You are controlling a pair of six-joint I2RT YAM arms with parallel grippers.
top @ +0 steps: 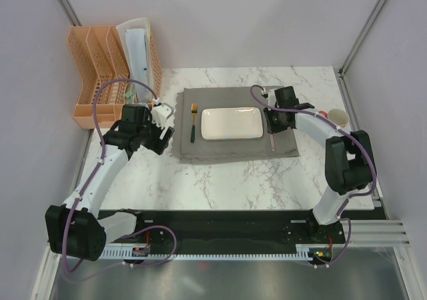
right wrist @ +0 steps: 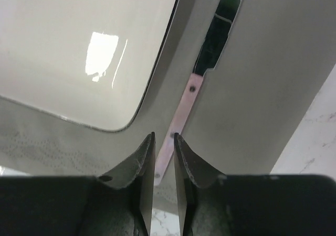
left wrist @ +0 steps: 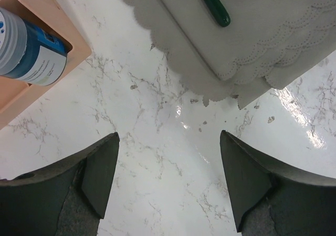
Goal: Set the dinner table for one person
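A white rectangular plate (top: 231, 124) lies on the grey placemat (top: 220, 152). Left of the plate is a fork with a dark green handle (top: 193, 133). To its right lies a knife with a pink handle (right wrist: 182, 107), its dark blade (right wrist: 212, 43) pointing away. Above the knife's handle hovers my right gripper, fingers parted slightly; the handle passes below the gap, and contact cannot be made out. Over bare marble left of the mat, my left gripper stands open with nothing between its fingers.
An orange basket (top: 100, 67) with a blue-and-white jar (left wrist: 39, 57) stands at the back left. A cream cup (top: 339, 118) and something red (top: 323, 114) are beyond the mat's right side. The front marble (top: 200, 187) is clear.
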